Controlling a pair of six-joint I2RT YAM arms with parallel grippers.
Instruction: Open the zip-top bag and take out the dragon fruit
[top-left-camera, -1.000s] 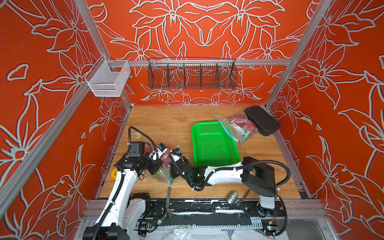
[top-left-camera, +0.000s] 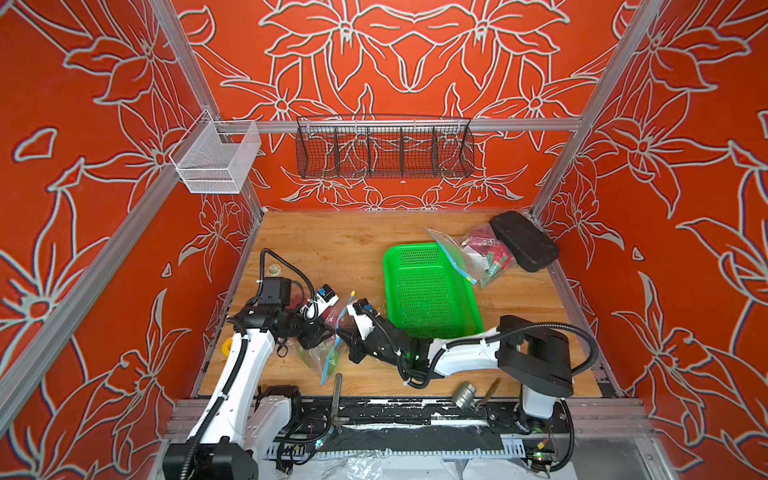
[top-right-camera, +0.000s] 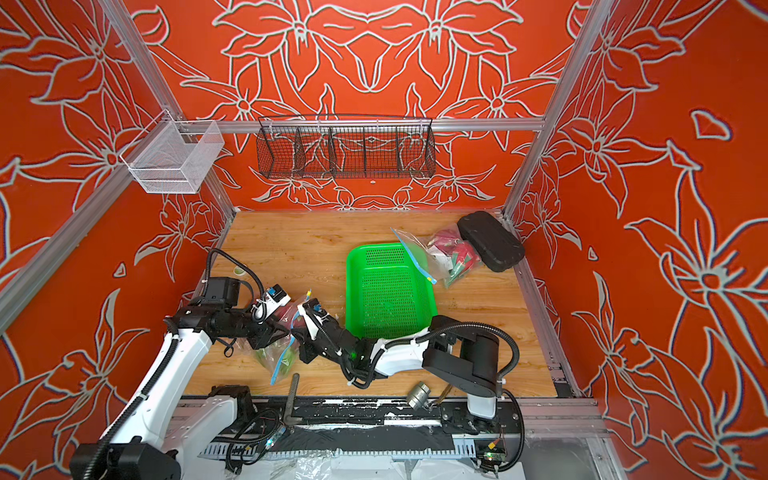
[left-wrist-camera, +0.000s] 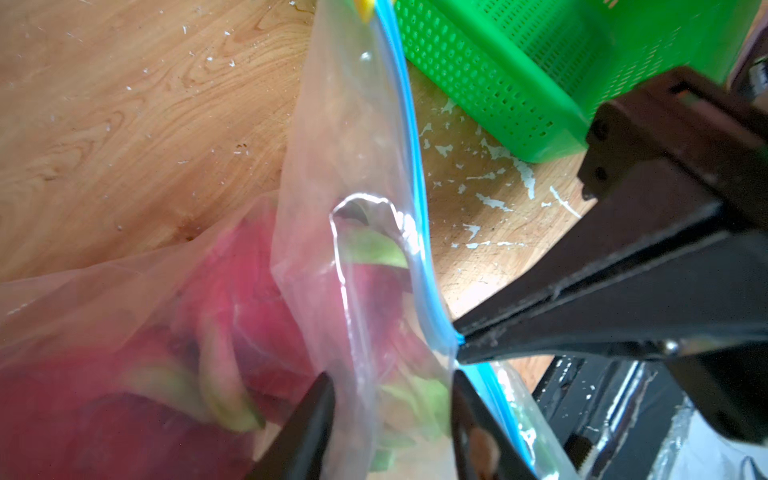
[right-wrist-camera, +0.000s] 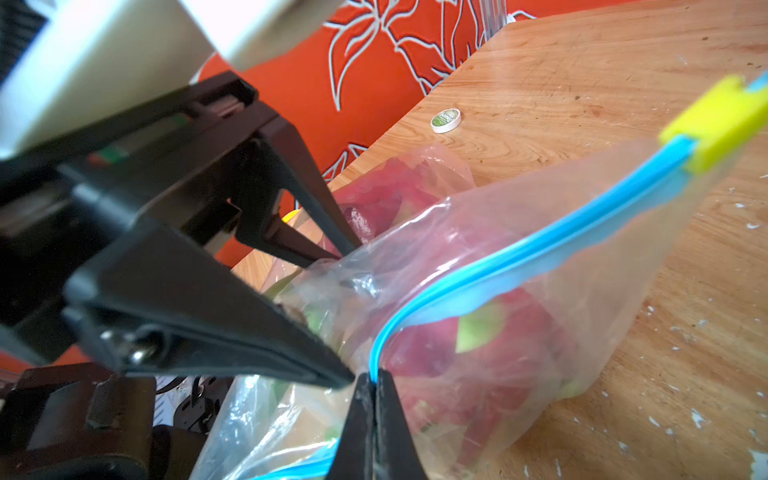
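Note:
A clear zip top bag (left-wrist-camera: 352, 144) with pink-red, green-tipped dragon fruit (left-wrist-camera: 264, 296) inside stands at the front left of the table. A blue strip (right-wrist-camera: 496, 272) runs along its mouth, with a yellow slider (right-wrist-camera: 708, 124) at the far end. My right gripper is shut on this blue strip; the left wrist view shows its tips there as well. The left gripper is part open, its fingers (left-wrist-camera: 308, 436) apart with bag film lying between and over them. Whether the bag's mouth is parted cannot be told.
Right of the bag stands an empty green basket (top-left-camera: 387, 268). Another bag of pinkish fruit (top-left-camera: 484, 246) and a black case (top-left-camera: 524, 240) lie at the back right. A small round lid (right-wrist-camera: 445, 120) is at the left. Bare wood is free at the back left.
Compared with a second ago, my right gripper is slightly farther right and more of the blue strip shows. The left arm moved a little.

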